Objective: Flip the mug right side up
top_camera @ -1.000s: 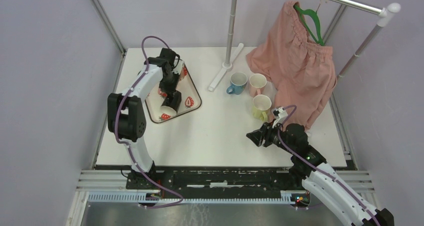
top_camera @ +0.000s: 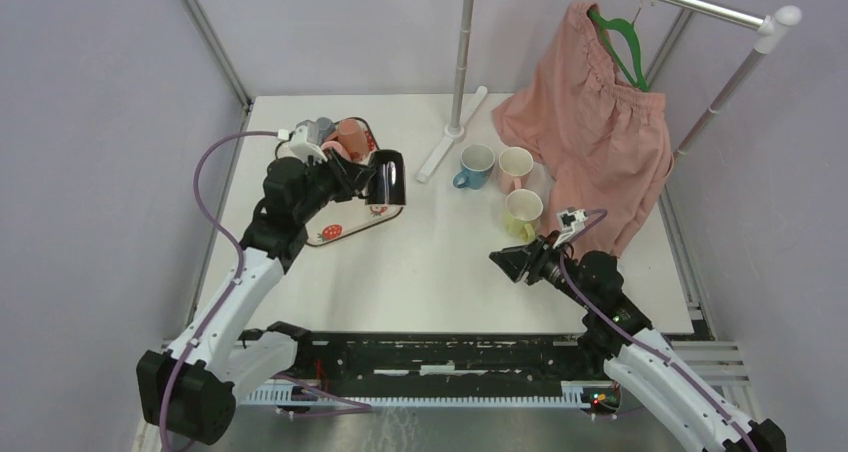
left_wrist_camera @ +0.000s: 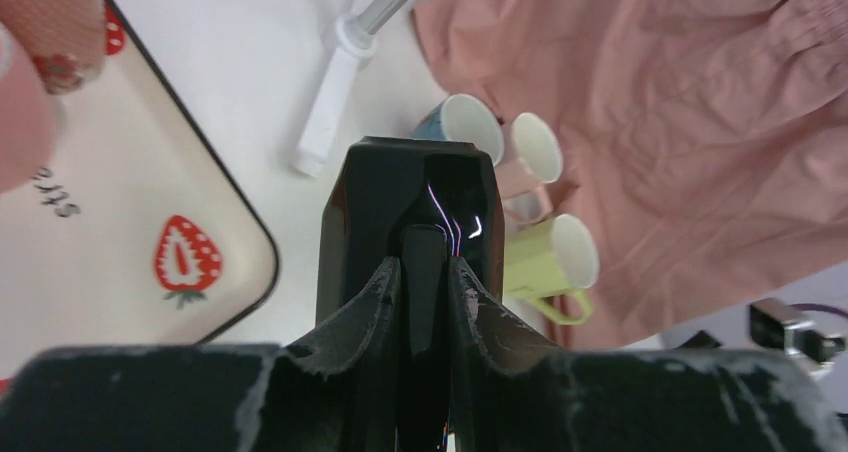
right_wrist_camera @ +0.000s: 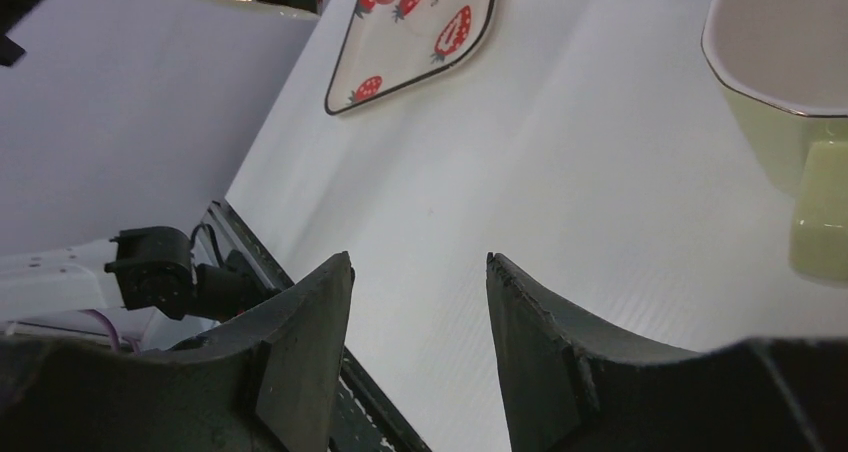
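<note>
A glossy black mug (top_camera: 386,178) hangs above the right part of the strawberry tray (top_camera: 345,229), with my left gripper (top_camera: 362,176) shut on it at the handle. In the left wrist view the mug (left_wrist_camera: 360,222) fills the centre, its handle between the fingertips; its opening is hidden there. My right gripper (top_camera: 510,262) stands open with nothing between its fingers, left of and below the green mug (top_camera: 522,210).
A blue mug (top_camera: 477,160) and pink mug (top_camera: 515,168) stand right of centre. A rack post (top_camera: 462,62) on a white foot (top_camera: 437,156) rises behind. Pink clothing (top_camera: 590,142) hangs at the right. The table's front middle is clear.
My left gripper has lifted the black mug from the tray and carried it rightward, turning it. The right gripper has shifted only slightly.
</note>
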